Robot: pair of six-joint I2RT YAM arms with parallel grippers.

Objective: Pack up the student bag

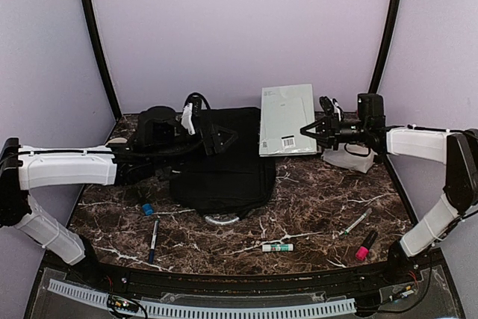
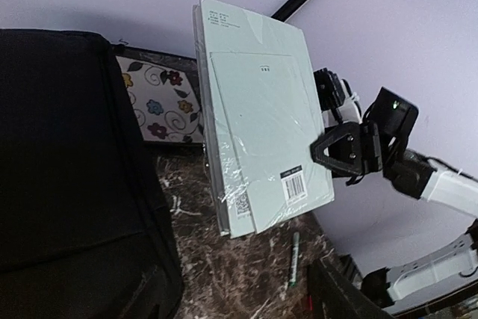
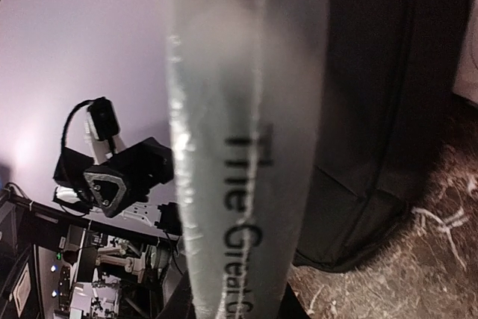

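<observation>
A pale book in clear wrap (image 1: 287, 113) hangs upright above the table, right of the bag. My right gripper (image 1: 317, 134) is shut on its right edge; in the right wrist view the book's spine (image 3: 246, 110), lettered "The Great", fills the middle between the fingers. The black bag (image 1: 231, 177) lies on the table, and the right wrist view shows its dark side (image 3: 358, 132). Over the bag, my left gripper (image 1: 228, 140) is apart from the book. Its fingers (image 2: 146, 296) stand spread at the bottom of the left wrist view, nothing between them.
Behind the book is a flower-patterned box (image 2: 160, 102). A whitish pouch (image 1: 349, 156) lies at the right. Near the front are a glue stick (image 1: 277, 247), a dark pen (image 1: 153, 242), a pink-ended marker (image 1: 366, 245) and a thin pale pen (image 1: 357, 220).
</observation>
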